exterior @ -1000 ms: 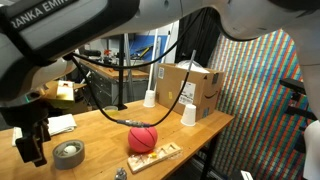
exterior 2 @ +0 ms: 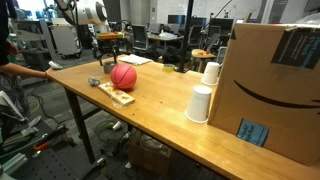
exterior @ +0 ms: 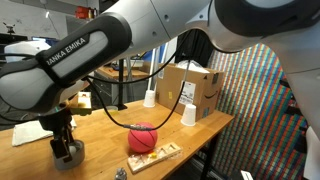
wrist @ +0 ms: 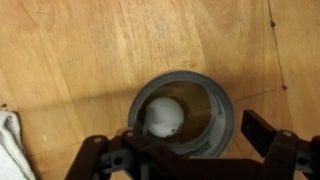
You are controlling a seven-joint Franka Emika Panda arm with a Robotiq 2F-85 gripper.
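Note:
A grey round cup (wrist: 224, 112) with a whitish rounded thing (wrist: 164, 117) inside it stands on the wooden table. Seen from the wrist, my gripper is open above the cup, one finger (wrist: 97, 152) to its left and the other finger to its right. The gap between the fingers spans the cup's width. In exterior view 1 the gripper hangs low over the cup (exterior: 72, 159) and partly covers it. Whether the fingers touch the cup's wall cannot be told.
A red ball (exterior: 142, 138) and a pale tray-like piece (exterior: 154, 157) lie to the right of the cup. White cups (exterior 2: 198, 104) and a large cardboard box (exterior 2: 270, 90) stand farther along. A white cloth (wrist: 12, 148) lies left of the cup.
My gripper has moved right in exterior view 1, from beside the grey cup to over it. The cup, ball and tray-like piece look unmoved.

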